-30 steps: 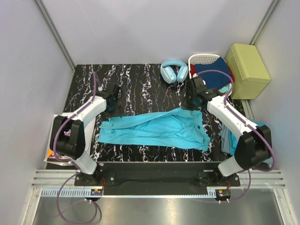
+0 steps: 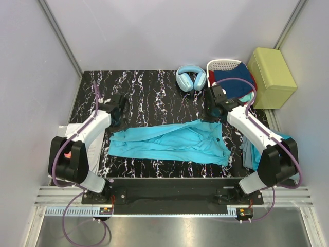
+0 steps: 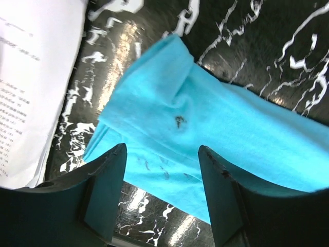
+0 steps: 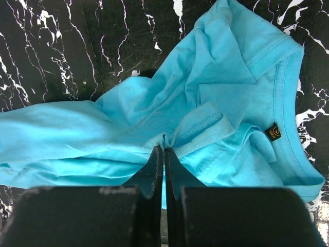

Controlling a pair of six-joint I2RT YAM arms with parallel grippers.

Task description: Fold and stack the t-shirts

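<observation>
A turquoise t-shirt (image 2: 167, 146) lies lengthwise on the marble table, bunched at its right end, where a small dark label (image 4: 273, 131) shows at the collar. My left gripper hangs over the shirt's left end (image 3: 144, 87), fingers apart with nothing between them. My right gripper is shut at a ridge of turquoise fabric near the shirt's upper edge; whether cloth is pinched between the fingertips is hard to tell.
Blue headphones (image 2: 186, 78), a white basket (image 2: 221, 65) with clothes and a yellow box (image 2: 271, 77) stand at the back right. More turquoise cloth (image 2: 251, 154) lies at the right, papers (image 3: 31, 87) at the left. The back left is clear.
The left arm moved to the left. The right arm and the shirt look nearly unchanged.
</observation>
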